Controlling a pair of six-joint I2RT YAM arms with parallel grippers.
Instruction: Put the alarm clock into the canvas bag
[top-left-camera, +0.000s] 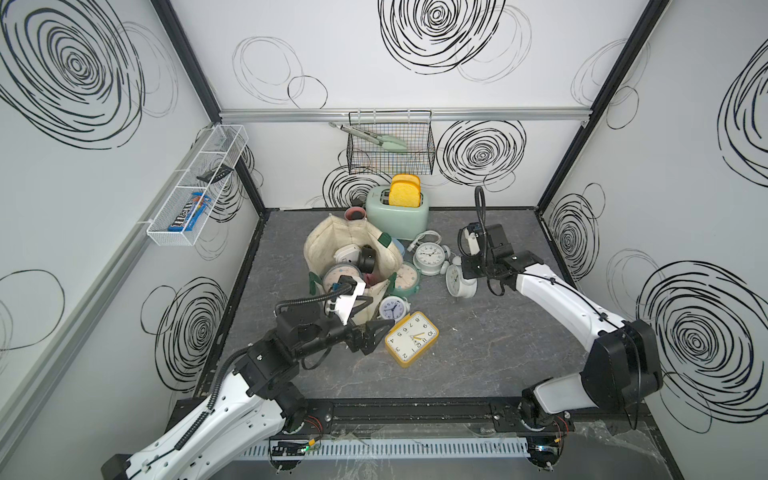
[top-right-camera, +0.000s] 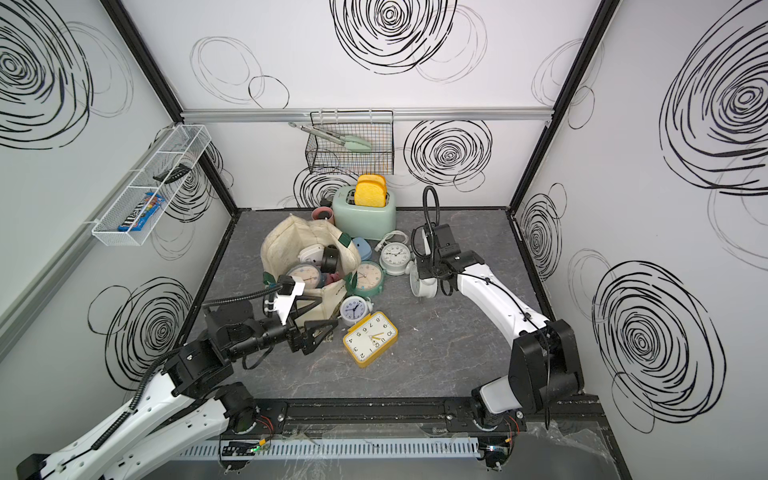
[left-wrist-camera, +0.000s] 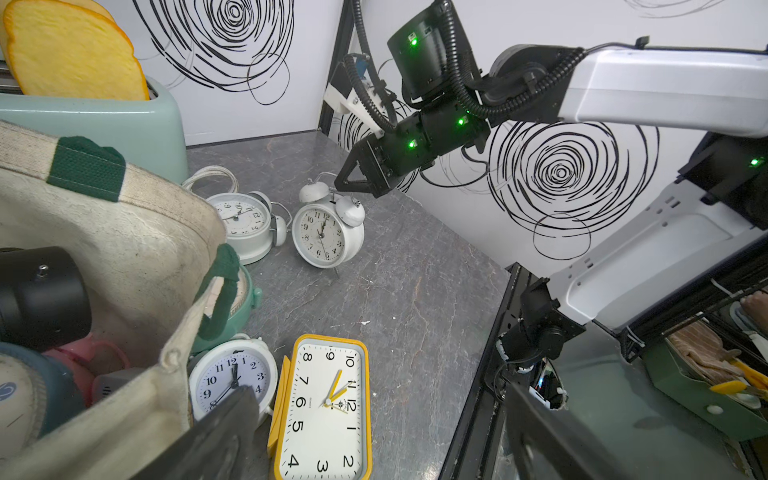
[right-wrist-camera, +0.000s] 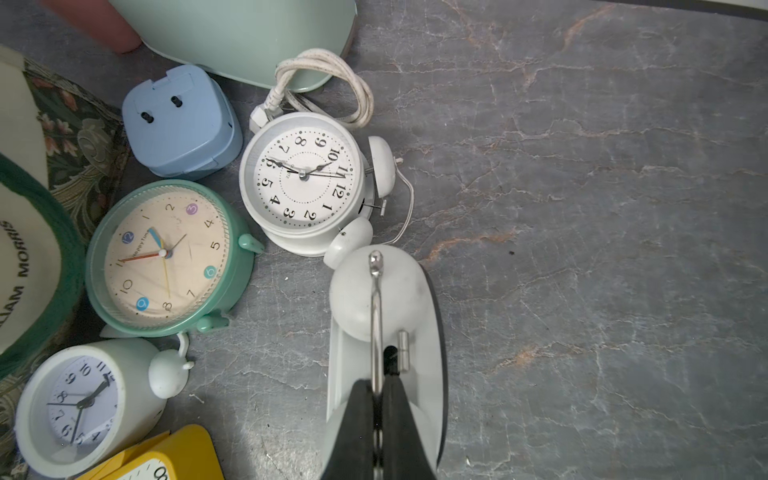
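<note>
The white twin-bell alarm clock (top-left-camera: 460, 281) hangs by its wire handle, with my right gripper shut on that handle. It appears raised off the table, its face turned leftward; in the left wrist view the held clock (left-wrist-camera: 324, 234) shows its dial. In the right wrist view its bell (right-wrist-camera: 352, 292) is seen from above. The canvas bag (top-left-camera: 321, 240) stands open at left, holding a clock, a black cylinder and other items. My left gripper (top-right-camera: 326, 312) is open and empty, near the bag's front right.
Between bag and held clock stand another white twin-bell clock (right-wrist-camera: 304, 180), a green clock (right-wrist-camera: 164, 256) and a blue plug-like block (right-wrist-camera: 180, 120). A small white clock (left-wrist-camera: 232, 376) and yellow clock (left-wrist-camera: 324, 408) lie in front. A toaster (top-left-camera: 396, 216) is behind. The table's right is clear.
</note>
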